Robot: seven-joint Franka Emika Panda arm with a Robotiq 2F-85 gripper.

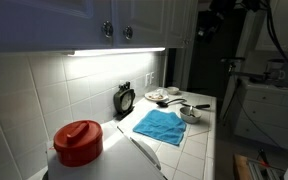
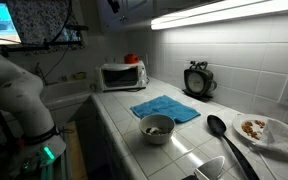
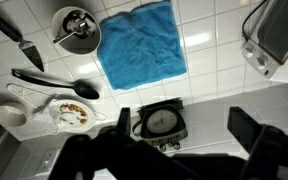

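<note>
High above the counter, my gripper stands open, its two dark fingers wide apart with nothing between them. In exterior view 1 it is a dark shape beside the upper cabinets; in exterior view 2 only a dark part of it shows at the top edge. Below lies a blue towel, spread flat on the white tiles. Near one towel edge sits a grey bowl with dark and light items inside. A dark upright clock stands by the wall, partly between the fingers' sight lines but far below them.
A black ladle and a plate of food lie by the wall. A spatula-like tool is near the bowl. A red pot sits on the white oven. Upper cabinets stand close to the arm.
</note>
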